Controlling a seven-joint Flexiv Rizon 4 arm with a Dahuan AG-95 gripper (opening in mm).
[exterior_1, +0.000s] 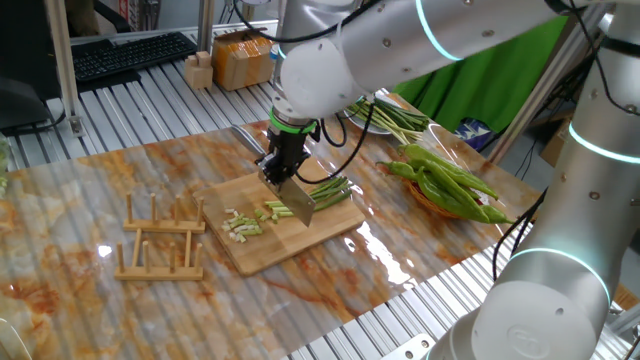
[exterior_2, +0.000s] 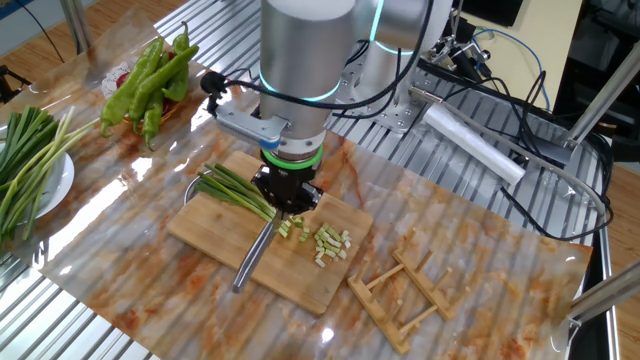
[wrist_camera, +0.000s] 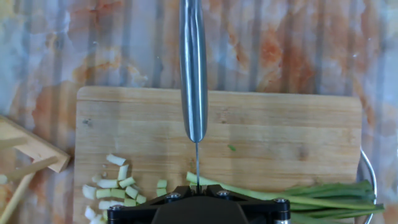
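A wooden cutting board (exterior_1: 280, 248) lies on the marbled table mat. Over it, my gripper (exterior_1: 274, 178) is shut on a metal knife, gripping it near the top of its broad blade (exterior_1: 298, 203). The knife's handle (wrist_camera: 194, 74) sticks out past the gripper, toward the top of the wrist view. Long green onions (exterior_2: 235, 188) lie on the board to one side of the blade; in the wrist view they run off to the right. Chopped pieces (wrist_camera: 107, 193) are scattered on the other side. Whether the blade's lower edge touches the board is unclear.
Close to the board stands a wooden peg rack (exterior_1: 160, 250). Green peppers (exterior_1: 445, 185) fill a basket on the opposite side. More green onions (exterior_2: 30, 165) rest on a white plate (exterior_2: 62, 185). The mat in front of the rack is bare.
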